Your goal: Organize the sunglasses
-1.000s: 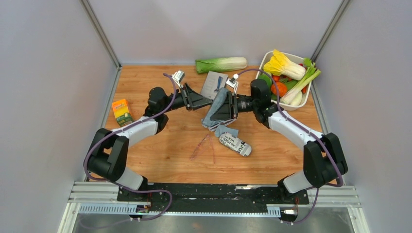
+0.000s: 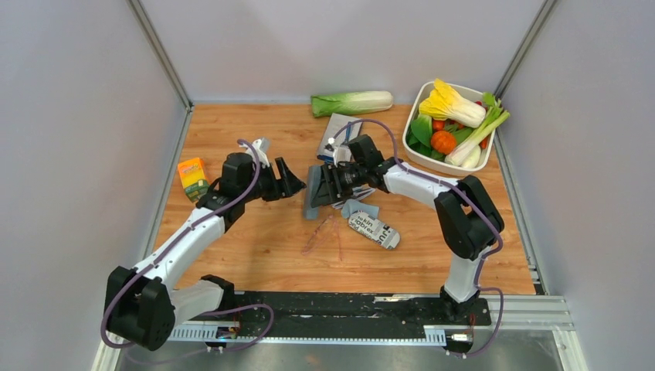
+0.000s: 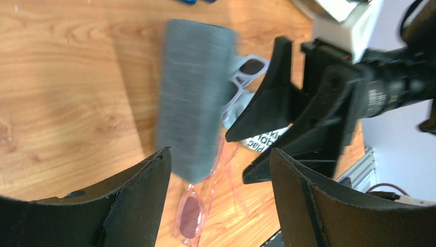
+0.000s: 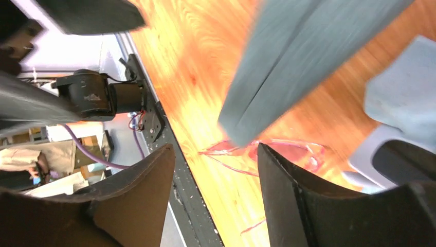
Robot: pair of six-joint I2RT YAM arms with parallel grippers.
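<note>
A grey-blue folded case (image 2: 312, 192) stands out blurred between my two grippers. In the left wrist view the case (image 3: 193, 98) covers part of the table, and in the right wrist view a seam runs along it (image 4: 288, 72). Whether it touches the table I cannot tell. My left gripper (image 2: 293, 179) is open, left of the case. My right gripper (image 2: 324, 193) is open close by on its right; neither visibly grips it. Pink clear-framed glasses (image 2: 315, 236) lie below the case. Light-blue sunglasses (image 3: 249, 69) sit partly hidden behind the right gripper.
A light-blue cloth (image 2: 358, 207) lies beside a white labelled can (image 2: 375, 230). Behind are a grey notebook (image 2: 334, 133) and a leafy vegetable (image 2: 351, 103). A white vegetable bin (image 2: 417, 157) fills the back right; a yellow-orange box (image 2: 193, 178) stands left. The front left table is clear.
Both arms have moved toward the front, the right one also leftward. The grey-blue case, earlier slanting at the right gripper, now appears farther left and more upright in the top view.
</note>
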